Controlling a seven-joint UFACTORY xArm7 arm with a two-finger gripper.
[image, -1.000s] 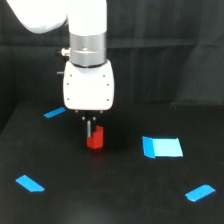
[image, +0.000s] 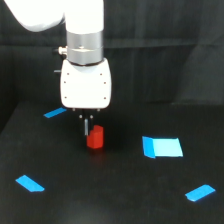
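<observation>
A small red block (image: 96, 139) sits on the dark surface, left of the middle. Right above and slightly left of it is my gripper (image: 87, 127), pointing down from the white hand. Its thin dark fingers overlap the block's upper left edge in this view. Whether they touch the block, or how wide apart they stand, is too small and dark to tell.
To the right lies a pale blue square piece (image: 168, 147) with a brighter blue left side. Blue strips mark the surface at the front left (image: 30, 184), front right (image: 200, 192) and back left (image: 54, 112). Dark surface between them looks clear.
My hand has shifted slightly left and up in the view. The red block appears in nearly the same place, and the blue pieces have not moved.
</observation>
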